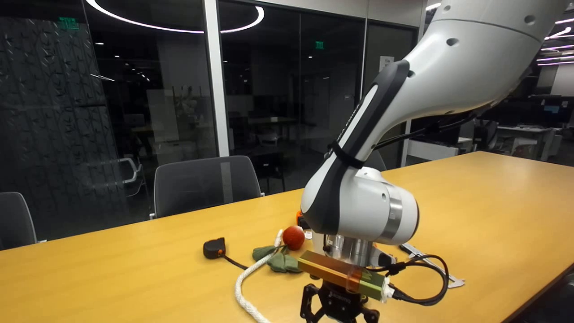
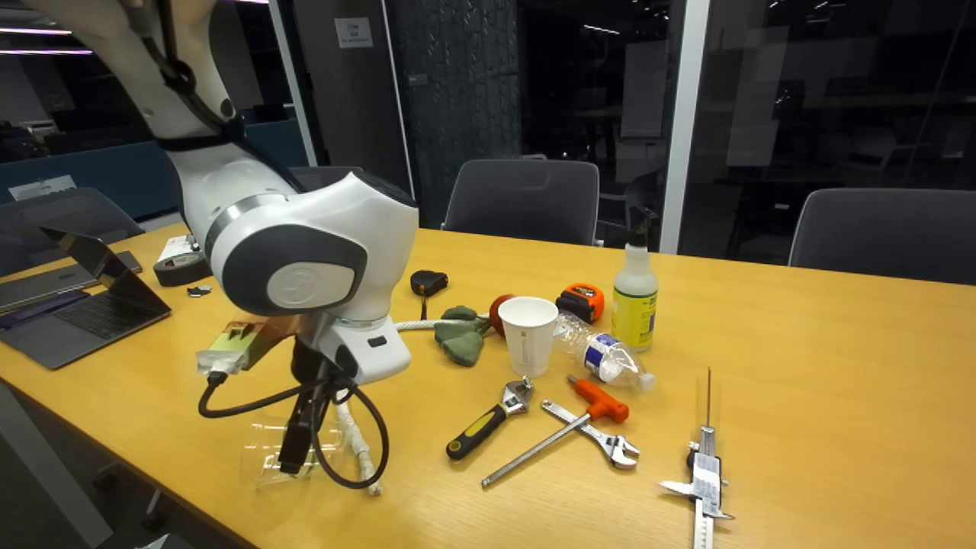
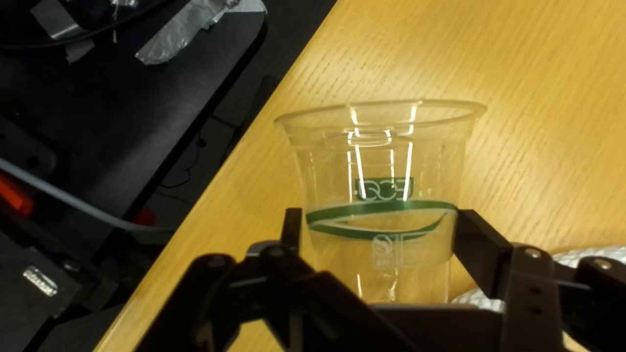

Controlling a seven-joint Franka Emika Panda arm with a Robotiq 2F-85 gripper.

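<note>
A clear plastic cup (image 3: 381, 176) with a green band fills the middle of the wrist view, its rim facing up the picture. My gripper is part open around it, one finger (image 3: 291, 230) at the left wall and the other finger (image 3: 482, 246) at the right wall. Both fingers look close to the plastic; whether they press on it I cannot tell. In exterior view 2 the clear cup (image 2: 270, 453) is seen at the table's near edge, partly behind my gripper (image 2: 297, 448). Exterior view 1 cuts off the fingertips.
White rope (image 2: 357, 439) lies beside the clear cup. Further off are a paper cup (image 2: 528, 334), a plastic bottle (image 2: 599, 348), a spray bottle (image 2: 634, 302), wrenches (image 2: 489, 421) and a caliper (image 2: 704, 485). A laptop (image 2: 105, 302) sits at left. The table edge (image 3: 226, 161) is close.
</note>
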